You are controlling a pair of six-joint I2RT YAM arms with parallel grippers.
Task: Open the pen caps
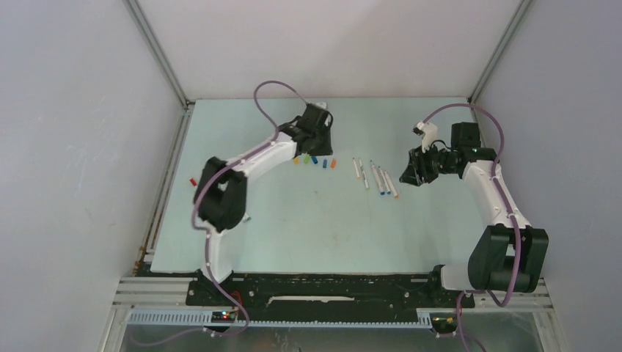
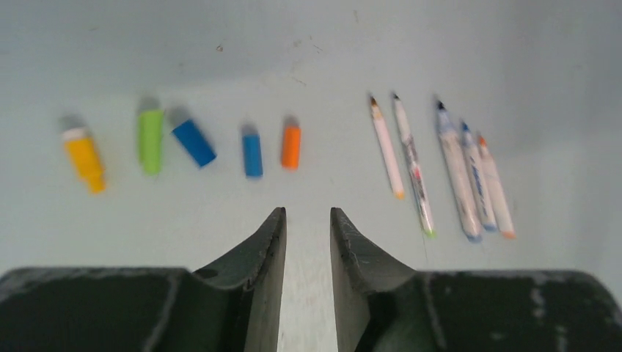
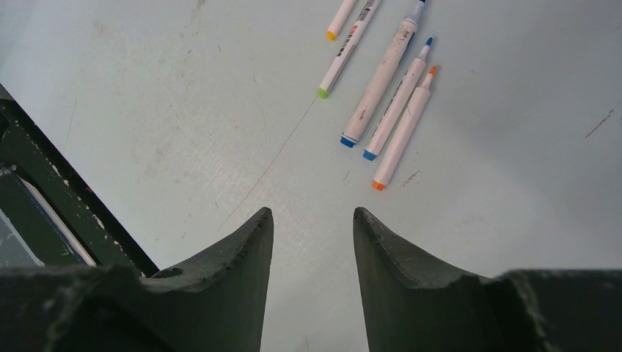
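Loose caps lie in a row in the left wrist view: yellow cap [image 2: 84,160], green cap [image 2: 150,141], a slanted blue cap [image 2: 194,143], a smaller blue cap [image 2: 251,155] and orange cap [image 2: 291,147]. Right of them several uncapped pens lie side by side, among them a thick blue-ended pen [image 3: 379,81] and an orange-tipped pen [image 3: 403,136]. My left gripper is open above the table near the caps, nothing between its fingers. My right gripper hangs open over bare table, off the pens' lower ends.
At the table's left side a red pen end [image 1: 193,181] shows; the left arm [image 1: 226,192] covers most of that area. The front middle of the table [image 1: 323,235] is clear. A dark rail [image 1: 315,297] runs along the front edge.
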